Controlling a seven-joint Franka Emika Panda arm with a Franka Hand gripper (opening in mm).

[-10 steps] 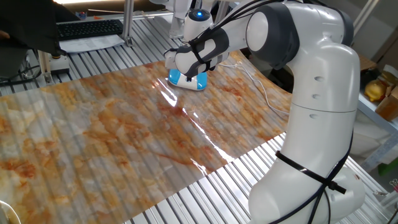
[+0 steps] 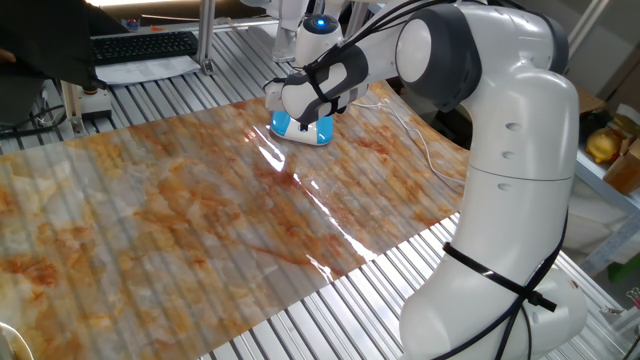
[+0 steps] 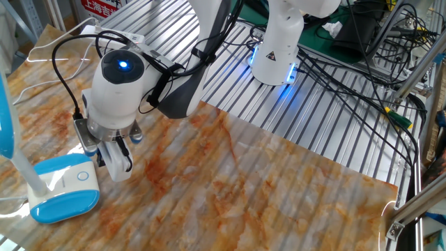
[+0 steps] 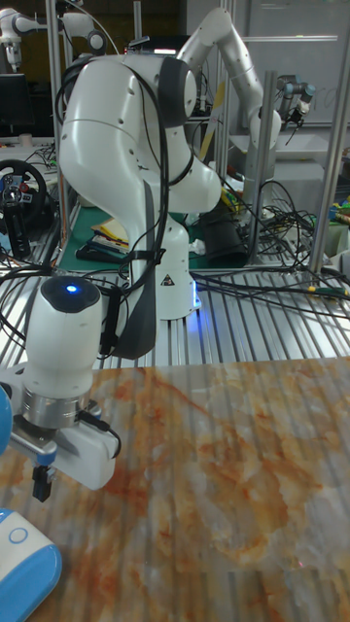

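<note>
A blue-and-white desk lamp stands on the marbled sheet; its base (image 3: pixel 66 183), with a round button on top, shows at the lower left of exterior view 2. The lamp's white stem (image 3: pixel 29 169) rises from that base and leans toward the left edge. My gripper (image 4: pixel 42 483) points down close beside the lamp, on the robot's side of it. Only one dark fingertip shows clearly, so the gap between the fingers cannot be made out. In exterior view 1 my wrist hides much of the lamp, leaving part of its base (image 2: pixel 303 132) visible.
The marbled sheet (image 3: pixel 279 188) is bare across its middle and the side away from the lamp. A white cable (image 2: pixel 425 150) trails along the sheet near the lamp. A keyboard (image 2: pixel 145 46) lies beyond on the slatted metal table.
</note>
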